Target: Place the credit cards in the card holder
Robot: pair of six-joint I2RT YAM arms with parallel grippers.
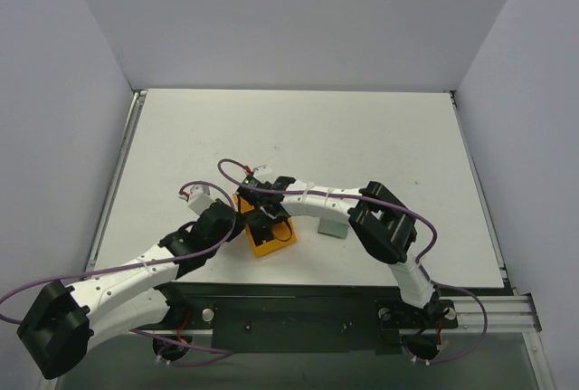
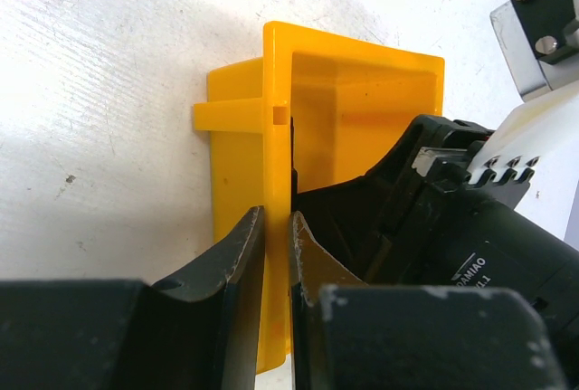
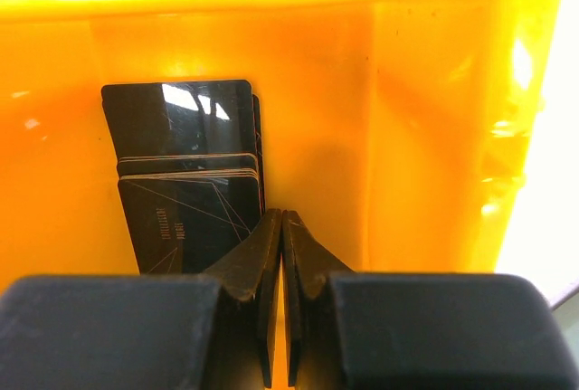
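Observation:
My left gripper is shut on the left wall of an orange-yellow open box [image 2: 276,118], one finger on each side of it. Inside that box lies a small stack of black cards [image 3: 192,214], slightly fanned, as the right wrist view shows. Over the box floor, my right gripper is shut with nothing showing between its fingertips. Those tips appear at the right edge of the cards; whether they touch the stack I cannot tell. From above, both arms hide part of the box.
A flat grey-green piece [image 1: 333,227] lies on the white table [image 1: 362,137] to the right of the box, partly under my right arm. Beyond the box, the back of the table is clear. Grey walls stand at both sides.

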